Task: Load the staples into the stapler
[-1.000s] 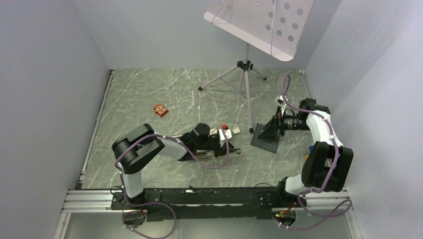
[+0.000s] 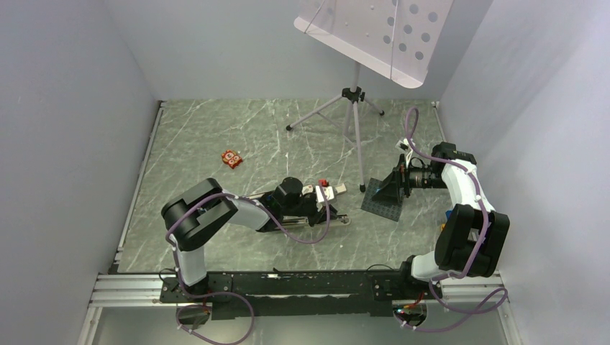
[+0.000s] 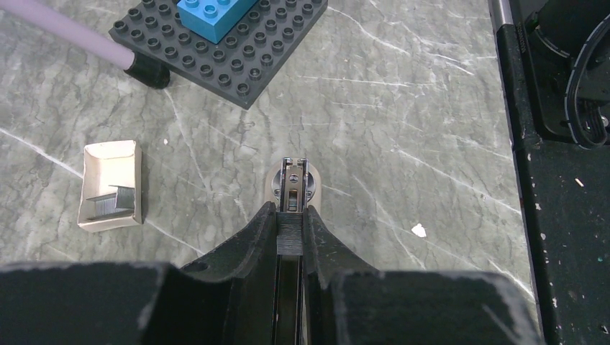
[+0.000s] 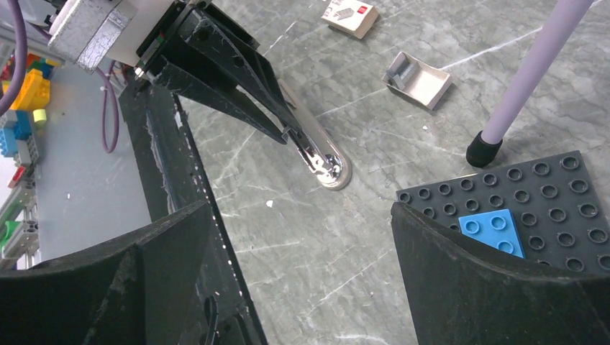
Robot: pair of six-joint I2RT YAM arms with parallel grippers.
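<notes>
The stapler (image 4: 329, 162) lies opened on the marble table, its metal channel (image 3: 293, 188) and rounded base end showing past my left fingertips. My left gripper is shut on a small grey staple strip (image 3: 290, 243), held right over the channel. Whether the strip touches the channel floor, I cannot tell. Beside the stapler, an open cardboard tray (image 3: 110, 169) holds more staples at one end. My right gripper stands open and empty off to the right, its black fingers (image 4: 162, 248) wide apart.
A dark studded plate (image 4: 554, 190) with a blue brick (image 4: 493, 228) lies under and near the right gripper. A stand's purple leg (image 4: 529, 79) rises beside it. The staple box's printed part (image 4: 350, 16) sits farther back. An orange-red item (image 2: 231, 158) lies far left.
Almost nothing differs. The left arm's elbow has shifted by a hair while its fingertips stay at the stapler; the right arm is still.
</notes>
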